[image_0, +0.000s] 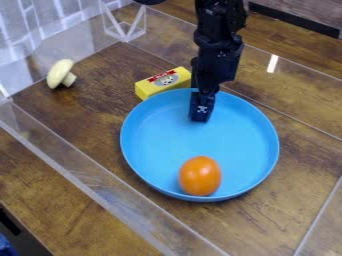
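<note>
My black gripper (205, 96) reaches down from the top over the back rim of a round blue plate (174, 140), its fingers open. An orange ball-like object (199, 176) sits on the front part of the plate. A yellow box (158, 82) lies just behind the plate, left of the gripper. Whether anything small is between the fingertips is hard to see.
A pale mushroom-like object (60, 73) lies at the back left on the dark wooden table (80, 120). A white frame structure (123, 25) stands at the top left. The table's right side is clear.
</note>
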